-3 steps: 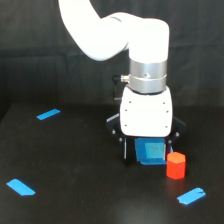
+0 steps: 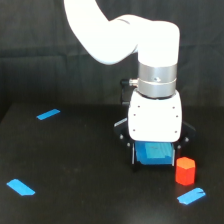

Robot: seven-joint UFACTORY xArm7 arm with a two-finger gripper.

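A blue block point(image 2: 154, 153) stands on the dark table right of centre, directly below the white arm's hand, which hides its upper part. My gripper point(image 2: 154, 147) is low over it, with its fingers spread wide towards the block's left and right sides. They look open; whether either one touches the block is hard to see. Close to the block's lower right is a small red-orange six-sided block point(image 2: 185, 171), near the right finger.
Flat blue strips lie on the table: one at the far left point(image 2: 49, 114), one at the near left point(image 2: 20, 187) and one at the near right point(image 2: 191, 196). The table's left and centre are otherwise clear. A dark curtain point(image 2: 50, 60) hangs behind.
My gripper has moved right and slightly towards the camera. The red-orange block has shifted right and a little nearer, and the blue block has shifted slightly the same way.
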